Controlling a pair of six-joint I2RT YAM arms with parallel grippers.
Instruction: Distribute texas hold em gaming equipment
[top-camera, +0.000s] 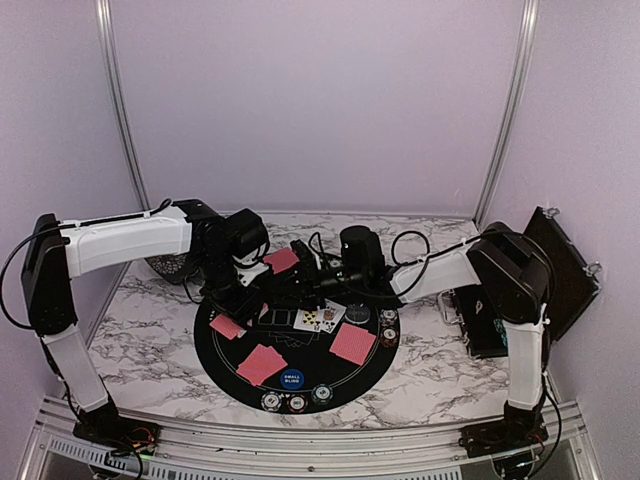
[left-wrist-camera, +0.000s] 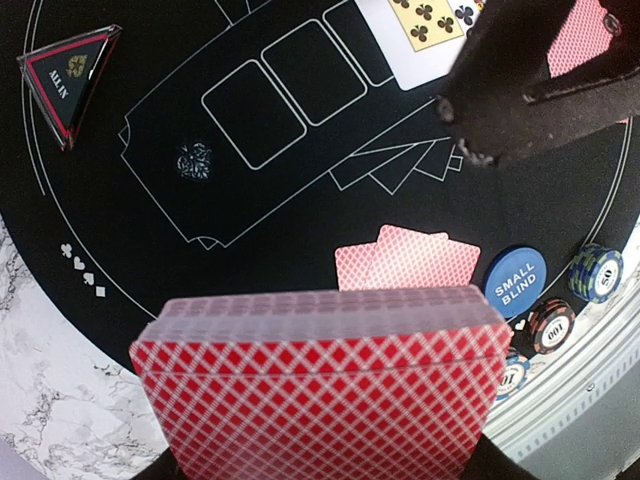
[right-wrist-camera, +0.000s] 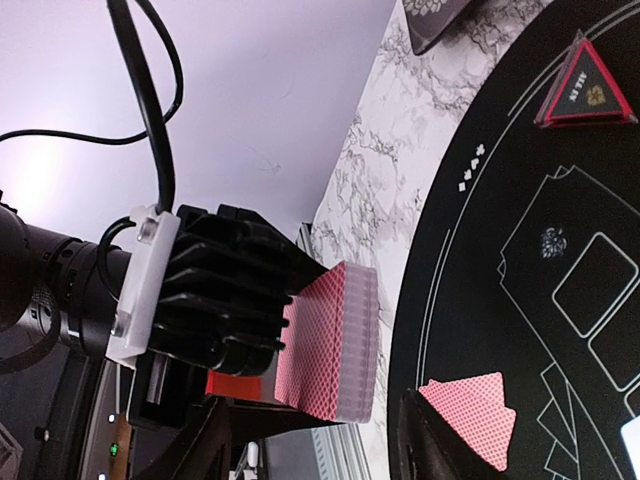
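My left gripper is shut on a thick deck of red-backed cards (left-wrist-camera: 320, 400), held above the round black poker mat (top-camera: 215, 360). In the right wrist view the same deck (right-wrist-camera: 328, 340) is gripped on edge, left of centre. My right gripper stands open over the mat, with nothing held between its fingers; its dark fingers (left-wrist-camera: 540, 95) also show at the upper right of the left wrist view. Face-up cards (top-camera: 318, 318) lie mid-mat. Red-backed cards lie face down at the front (top-camera: 262, 365) and right (top-camera: 353, 343).
Near the front rim are the blue SMALL BLIND disc (top-camera: 291, 379) and several chip stacks (top-camera: 322, 394). More chips (top-camera: 389, 326) stand at the right rim. A triangular ALL IN marker (left-wrist-camera: 72, 80) rests on the mat. An open case (top-camera: 480, 320) stands at right.
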